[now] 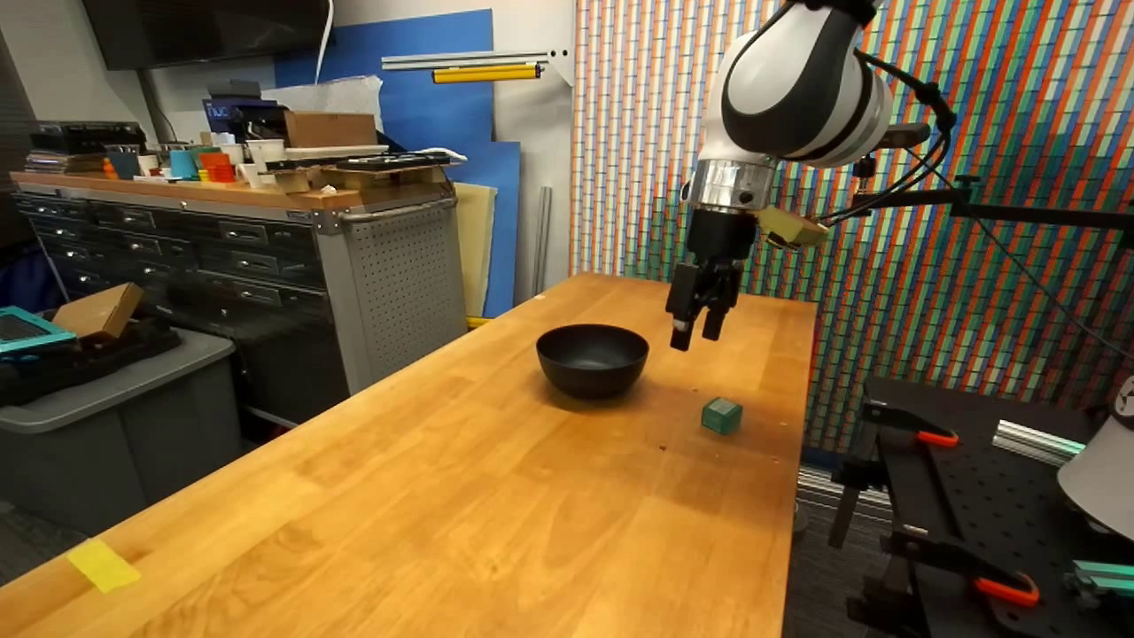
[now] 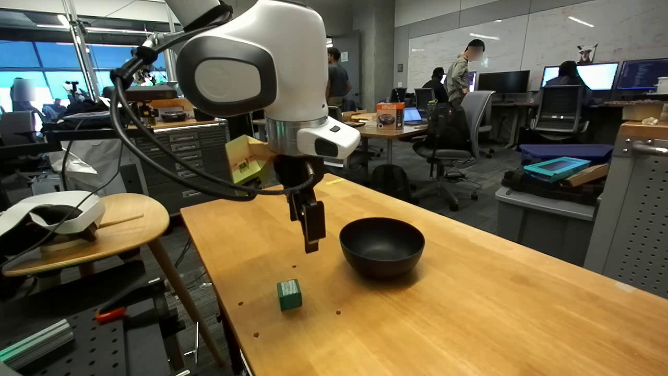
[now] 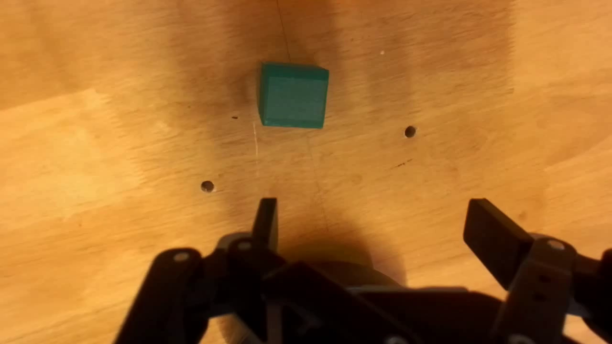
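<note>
A green cube [image 1: 722,416] rests on the wooden table near its right edge in exterior view 1. Beside it, to the left in that view, stands an empty-looking black bowl [image 2: 382,248]. My gripper [image 1: 697,338] hangs above the table, apart from both, its fingers pointing down. In the wrist view the gripper is open, with only bare wood showing between its fingertips. The cube [image 3: 294,96] lies beyond the fingers there, toward the top of the picture. Part of a dark rounded shape shows low in the wrist view, mostly covered by the gripper.
The wooden table [image 1: 510,468] is largely bare, with small holes near the cube. A strip of yellow tape [image 1: 103,564] marks its near left corner. A black side table [image 1: 989,510] with orange-tipped clamps stands off the right edge.
</note>
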